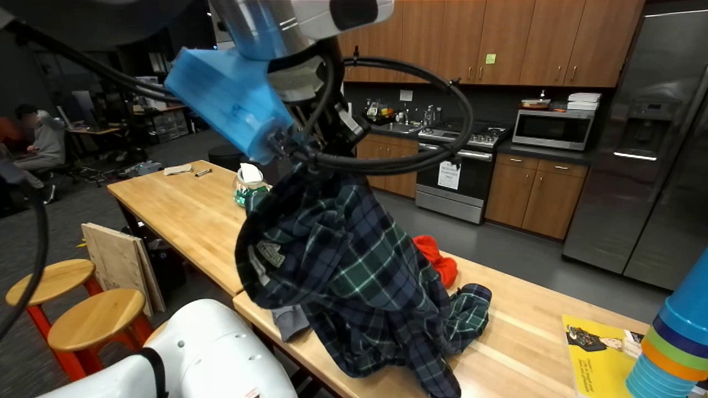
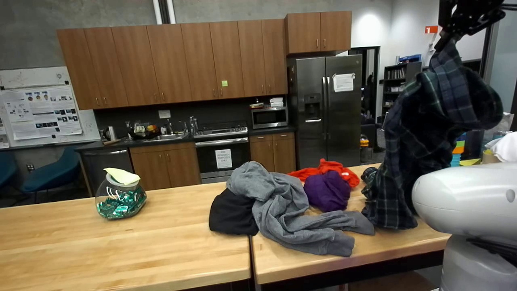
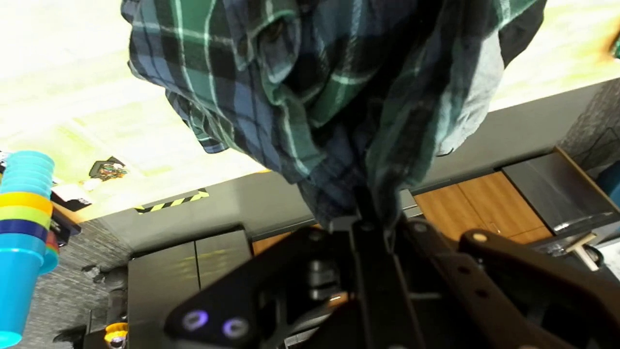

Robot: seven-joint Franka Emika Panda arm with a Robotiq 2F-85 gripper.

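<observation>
A dark green and navy plaid shirt (image 1: pixel 371 265) hangs from my gripper (image 1: pixel 315 156), which is shut on its collar end. In exterior view 2 the shirt (image 2: pixel 421 131) drapes down at the right, its lower hem and a sleeve resting on the table beside the white robot base. The wrist view shows the shirt's cloth (image 3: pixel 250 87) bunched between the fingertips of the gripper. Other clothes lie on the table: a grey sweatshirt (image 2: pixel 286 208), a black garment (image 2: pixel 232 213), a purple one (image 2: pixel 328 190) and a red one (image 2: pixel 320 168).
A glass jar of green-wrapped items (image 2: pixel 120 199) stands on the far table. Stacked coloured cups (image 1: pixel 670 345) and a yellow magazine (image 1: pixel 597 358) occupy the near right. Bare tabletop (image 1: pixel 518 345) lies between shirt and magazine.
</observation>
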